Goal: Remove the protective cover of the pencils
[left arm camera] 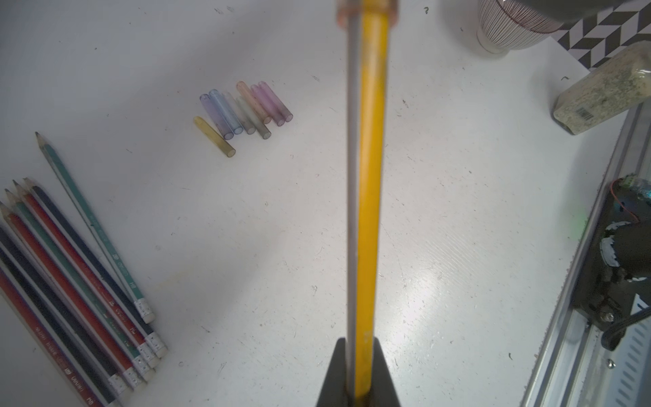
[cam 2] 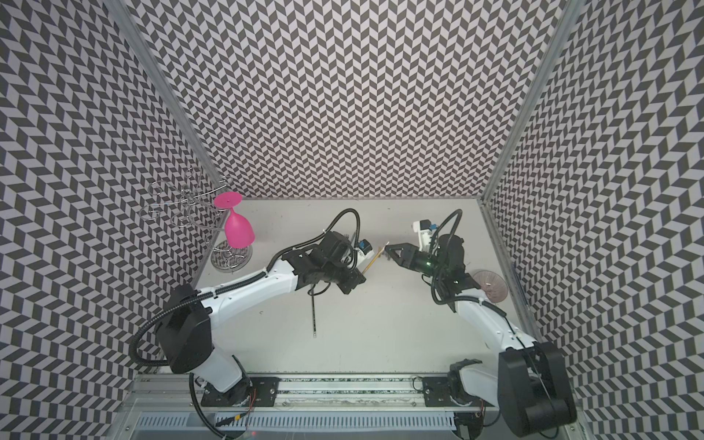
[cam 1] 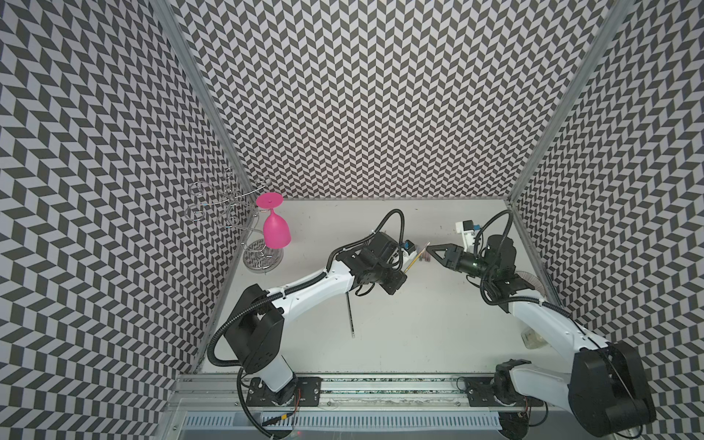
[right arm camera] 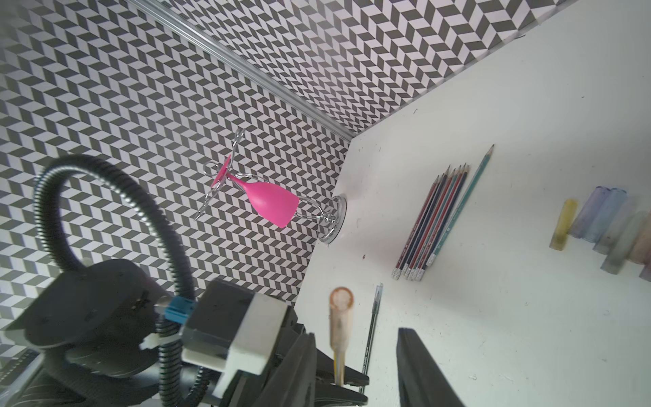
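Note:
A yellow pencil (left arm camera: 371,203) stands out from my left gripper, which is shut on it. A pale cover (right arm camera: 340,318) shows at its far end. Beside that end, my right gripper is open with nothing clearly between its fingers. On the table lie several pencils (left arm camera: 74,271) in a row, a teal one (left arm camera: 91,210) slightly apart, and a cluster of short translucent coloured covers (left arm camera: 244,115), a yellow one (left arm camera: 214,135) a little apart.
A pink glass (cam 1: 277,227) hangs on a wire stand at left. A bowl (cam 2: 490,286) and a jar (left arm camera: 600,88) are at right. A dark thin stick (cam 2: 314,319) lies near the middle left; open table surrounds it.

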